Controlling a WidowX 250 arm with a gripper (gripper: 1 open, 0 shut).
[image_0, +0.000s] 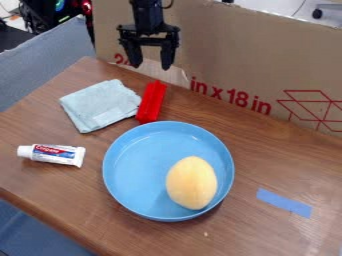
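Observation:
My black gripper (148, 55) hangs at the top of the view, above and behind the objects, its fingers apart and nothing seen between them. Below it a red object (151, 101) lies on the wooden table beside a folded light blue cloth (98, 104). A blue plate (134, 180) holds a yellow oval object (191, 184) on its right side. A toothpaste tube (51, 154) lies at the left, apart from the plate.
A cardboard panel (241, 70) stands along the back of the table (267, 175). A strip of blue tape (283, 203) is on the right. The right of the table is mostly clear.

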